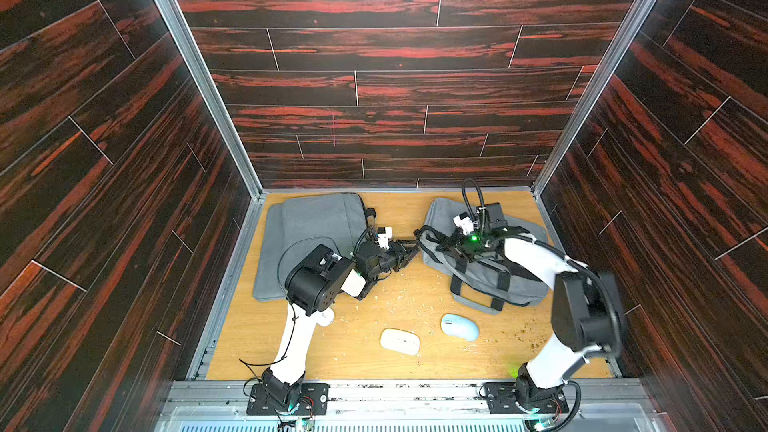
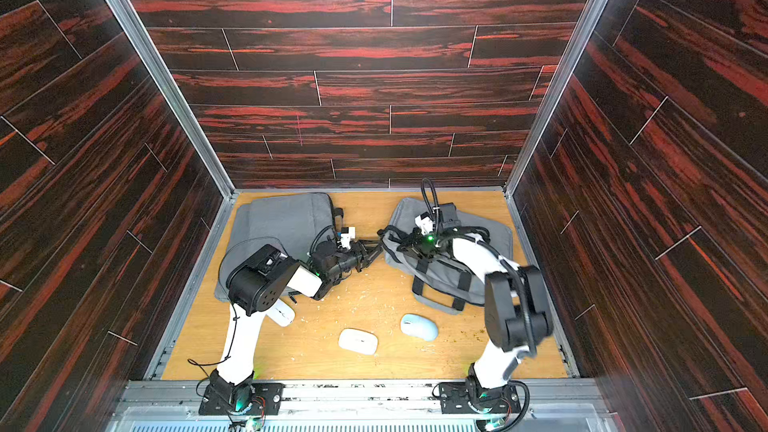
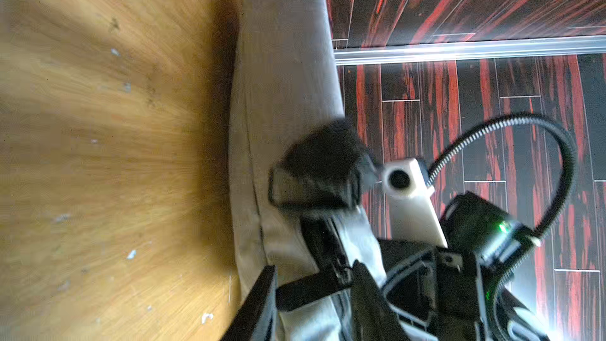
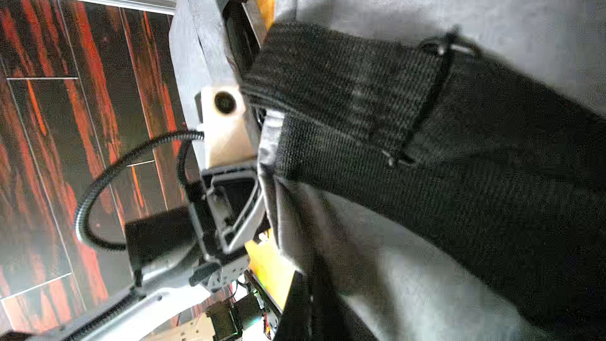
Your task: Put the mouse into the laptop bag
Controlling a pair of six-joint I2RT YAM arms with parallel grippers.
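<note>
Three mice lie on the table: a white mouse (image 1: pixel 400 341), a light blue mouse (image 1: pixel 460 327) and another white mouse (image 2: pixel 281 313) partly behind the left arm. The grey laptop bag (image 1: pixel 484 276) lies on the right, its front handle toward me. At its left end my left gripper has its fingers apart, with a black strap (image 3: pixel 309 290) showing between or behind them; contact cannot be told. My right gripper (image 1: pixel 448 246) is over the bag's left part and is shut. Grey cloth reaches its fingers (image 4: pixel 295 312), but whether any is pinched is hidden.
A second grey bag (image 1: pixel 324 220) lies at the back left, partly under the left arm. Both grippers are close together at the right bag's left end. The wooden table (image 1: pixel 400 300) is clear between the bags and the mice.
</note>
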